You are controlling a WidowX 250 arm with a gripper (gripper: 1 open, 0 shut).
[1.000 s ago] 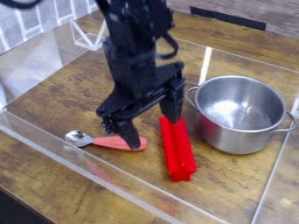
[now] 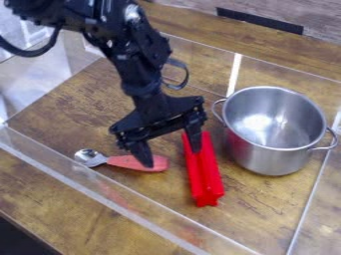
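The black gripper (image 2: 159, 133) hangs in the centre of the camera view with its fingers spread open, left finger over the pink-handled spoon, right finger by the top of a red bar (image 2: 204, 176). The spoon (image 2: 140, 164) lies on the wooden board with its metal bowl to the left. The red bar lies lengthwise between the spoon and a steel pot (image 2: 273, 134) with two side handles, which stands on the right. Whether the fingertips touch either object is unclear.
Clear plastic walls edge the wooden surface (image 2: 80, 209) along the front and left. The board's back left is fairly clear, apart from the arm and its cable above it. A wooden strip runs along the back.
The arm has tilted to the left above the gripper and looks smaller; more of the board shows. The spoon, red bar and pot lie unmoved.
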